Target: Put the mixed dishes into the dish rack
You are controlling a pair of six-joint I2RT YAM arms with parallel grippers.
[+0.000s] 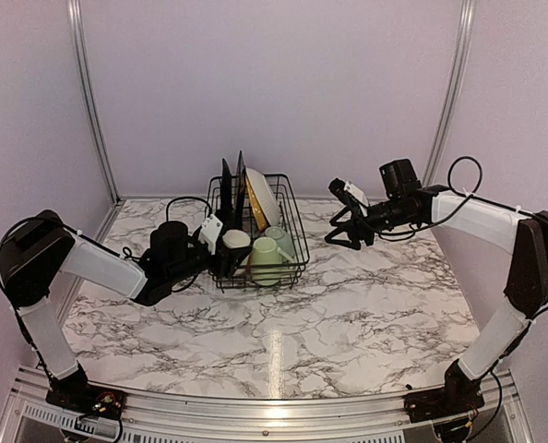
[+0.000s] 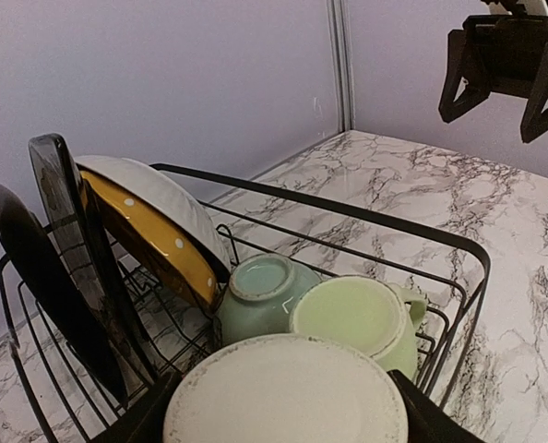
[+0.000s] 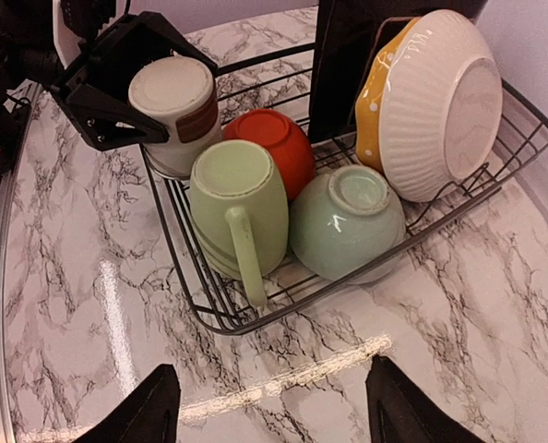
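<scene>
An upside-down white cup (image 2: pixel 283 392) fills the bottom of the left wrist view, in the rack's near left corner. Around it stands my open left gripper, a finger on either side; whether they touch it I cannot tell. In the black wire dish rack (image 3: pixel 256 323) there are also a green mug (image 3: pixel 235 171), a pale green bowl (image 3: pixel 348 221), a red cup (image 3: pixel 276 148), a white bowl (image 3: pixel 431 101), a yellow dotted bowl (image 2: pixel 149 231) and two dark upright pieces (image 2: pixel 53 286). To the rack's right, my right gripper (image 1: pixel 334 235) hangs open and empty.
The marble table (image 1: pixel 366 323) is bare in front of the rack and on its right. Behind rises a plain wall (image 1: pixel 274 92). The upright dark pieces and bowls stand tall at the rack's back.
</scene>
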